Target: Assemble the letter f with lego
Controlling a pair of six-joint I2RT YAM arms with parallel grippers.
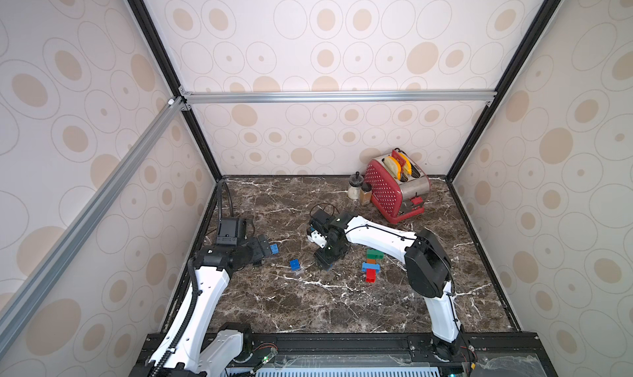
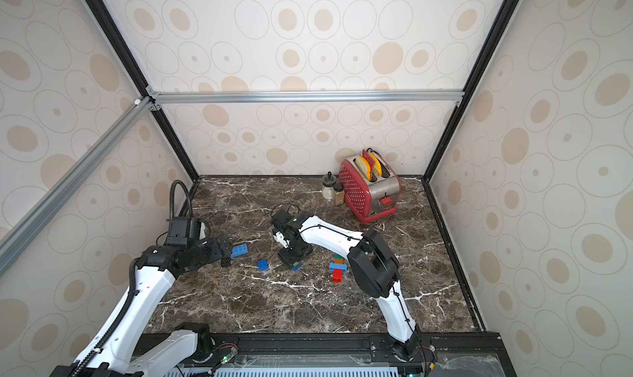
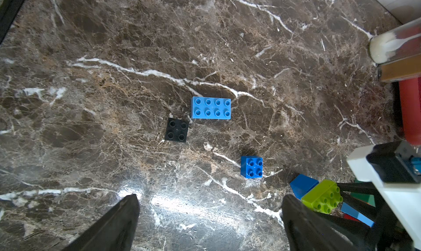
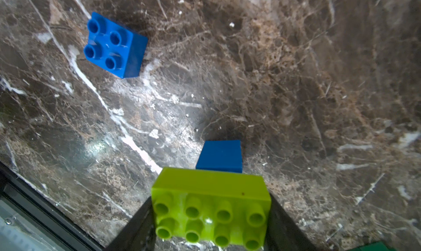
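Note:
A lime green brick (image 4: 210, 194) is clamped between the fingertips of my right gripper, its studs facing the camera. Just beyond it, partly covered, shows a blue brick (image 4: 220, 154); whether the two touch, I cannot tell. Another blue brick (image 3: 251, 167) with studs up stands apart on the table. In the left wrist view lie a light blue brick (image 3: 211, 108) and a black brick (image 3: 176, 130), both loose. Wide open and empty, my left gripper hangs above the left side. Green, light blue and red bricks (image 1: 370, 275) stand grouped right of the right gripper.
A red toaster (image 1: 395, 189) stands at the back right, beside two small jars (image 1: 356, 187). My right arm (image 1: 382, 235) reaches over the table near the grouped bricks. Bare marble (image 1: 296, 304) spreads across the front.

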